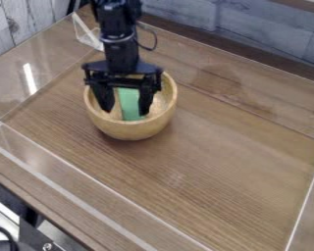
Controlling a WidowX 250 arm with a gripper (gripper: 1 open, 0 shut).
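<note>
My black gripper (125, 88) is open, its fingers reaching down into a round wooden bowl (161, 118) near the upper middle of the camera view. Between and just below the fingers, a green object (130, 110) lies in the bowl, partly hidden by the gripper. I cannot tell whether the fingers touch it.
Bare wooden table (232, 172) surrounds the bowl, with wide free room to the right and in front. A pale wall runs along the back. Dark cables show at the lower left corner.
</note>
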